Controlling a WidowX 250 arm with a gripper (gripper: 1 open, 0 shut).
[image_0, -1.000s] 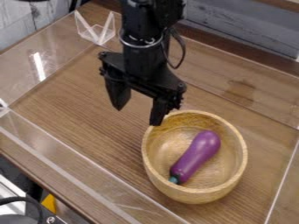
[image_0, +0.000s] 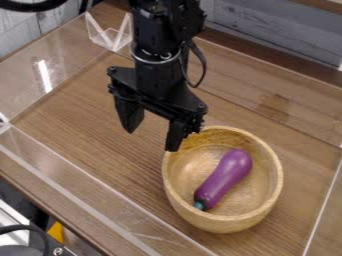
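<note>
My black gripper (image_0: 152, 120) hangs over the middle of the wooden table, open, with its two fingers spread left and right. Its right finger is just above and left of a tan bowl (image_0: 177, 172). In the bowl lies a purple eggplant (image_0: 227, 172) with a teal end toward the lower left, tilted diagonally.
The table (image_0: 80, 160) is bare to the left of the gripper and at the back right. A clear plastic piece stands at the left edge. A black cable lies at the bottom left corner.
My gripper has shifted slightly to the left. The bowl and eggplant look unchanged.
</note>
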